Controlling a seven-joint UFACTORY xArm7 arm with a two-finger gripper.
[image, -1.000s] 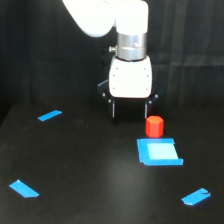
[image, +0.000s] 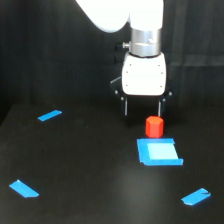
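A small red block (image: 154, 127) with a lighter top stands on the black table, right of centre. Just in front of it lies a square outlined in blue tape (image: 143, 150) with a pale middle. My white gripper (image: 144, 107) hangs from the arm above and behind the block. Its two dark fingers point down, spread wide apart with nothing between them. The block sits below the fingertips and nearer the right finger; apart from the gripper, as far as this view tells.
Strips of blue tape mark the table at the back left (image: 50, 115), front left (image: 24, 188) and front right (image: 196, 197). The left and front middle of the black surface (image: 80, 160) are clear. A dark curtain hangs behind.
The arm and gripper have shifted to the right, closer to over the block, and slightly up in the picture. The fingers stay apart; the block and tape have not moved.
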